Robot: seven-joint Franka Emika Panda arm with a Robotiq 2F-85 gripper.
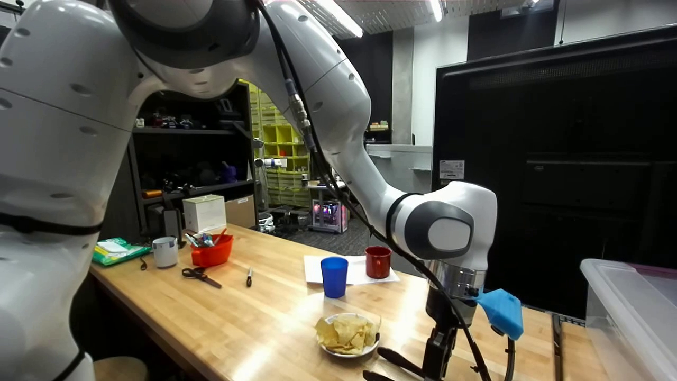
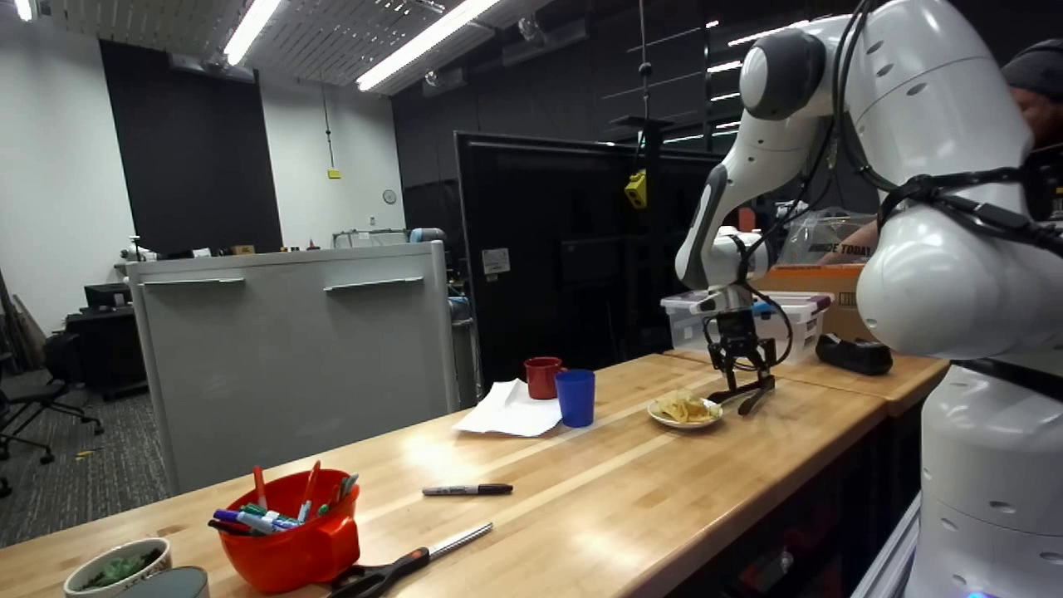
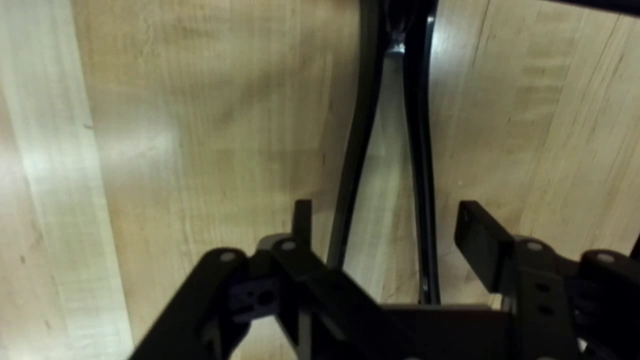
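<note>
Black tongs (image 3: 354, 180) show beneath my gripper in the wrist view, their two arms spread apart. One gripper finger (image 3: 474, 240) stands on each outer side of the tongs, with bare wood visible between finger and arm, so the fingers are parted around them without gripping. In exterior view 2 the gripper (image 2: 747, 374) is low at the table, with the tongs (image 2: 757, 399) at or just above its surface. A white plate of chips (image 2: 683, 408) is beside the tongs' tips. The gripper's lower end is cut off in exterior view 1.
A blue cup (image 1: 334, 277) and a red mug (image 1: 378, 262) stand behind the chips. A black marker (image 2: 468, 489), scissors (image 2: 399, 568) and a red pen holder (image 2: 299, 548) occupy the table's other end. A clear bin (image 1: 625, 317) stands at the right.
</note>
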